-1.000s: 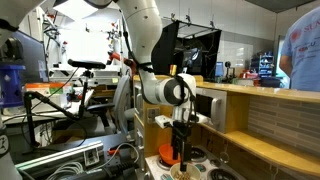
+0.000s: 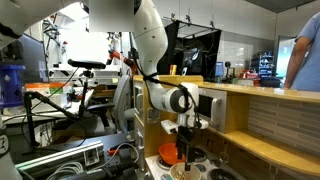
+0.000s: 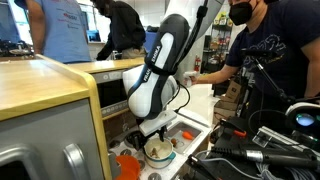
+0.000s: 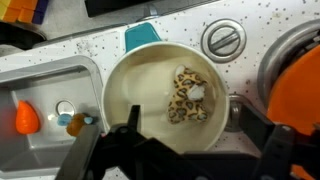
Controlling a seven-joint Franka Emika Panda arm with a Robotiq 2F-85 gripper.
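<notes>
A cream pot (image 4: 150,82) with a teal handle (image 4: 141,36) fills the middle of the wrist view. Inside it lies a small leopard-print item (image 4: 187,104) with a pale patch, right of the pot's centre. My gripper is open over the near side of the pot, its dark fingers (image 4: 125,145) spread apart and no object between them. In the second exterior view the gripper (image 3: 152,134) hangs low by the pot (image 3: 160,153). From the first exterior view, only part of the pot (image 2: 180,172) shows at the bottom edge.
Left of the pot is a metal sink (image 4: 35,145) holding an orange item (image 4: 27,118) and a brown one. An orange pan (image 4: 298,88) sits on the right, with a stove knob (image 4: 223,40) nearby. A wooden shelf (image 2: 260,110) runs behind the worktop.
In the first exterior view, the arm has shifted slightly to the right. The pot and orange pan look unmoved.
</notes>
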